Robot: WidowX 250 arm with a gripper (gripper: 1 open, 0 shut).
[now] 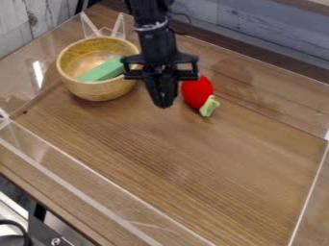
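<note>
My dark gripper (pixel 161 88) hangs in the upper middle of the camera view, its fingers pointing down, shut with nothing visible between them. A tan bowl (pixel 110 88) sits to its left, holding a green elongated object (pixel 100 71). To the right of the gripper lies a red rounded object (pixel 197 89) with a pale green piece (pixel 209 107) at its lower end.
The wooden table (pixel 180 178) is clear across the front and the right. White-grey walls border it at the back and left. A dark cable (pixel 11 231) shows at the bottom left corner.
</note>
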